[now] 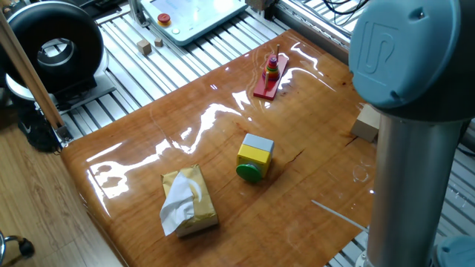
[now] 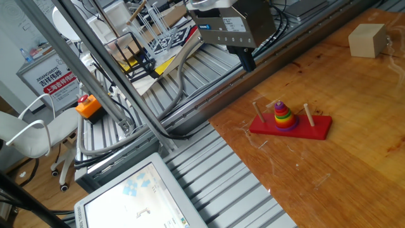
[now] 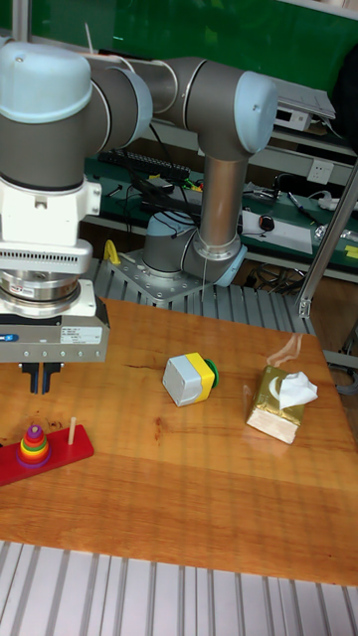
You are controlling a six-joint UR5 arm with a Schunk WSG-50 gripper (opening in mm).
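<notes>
On the wooden table stands a red board (image 2: 310, 128) with upright pegs. Stacked rainbow rings (image 2: 284, 118) form a cone on its middle peg, and the pegs to either side look bare. My gripper (image 3: 40, 389) hangs pointing down above the table, behind the board in exterior view 3 and clear of it. Its dark fingers sit close together with nothing visible between them; whether they are fully shut is too small to tell. In exterior view 1 the arm's blue-capped joint (image 1: 404, 55) fills the right side and the gripper is out of sight.
A grey and yellow block with a green round end (image 1: 254, 157) lies mid-table. Beside it is a gold tissue pack (image 1: 200, 208). A pale wooden block (image 2: 367, 40) rests near the table's edge. Bare table surrounds the board's open side.
</notes>
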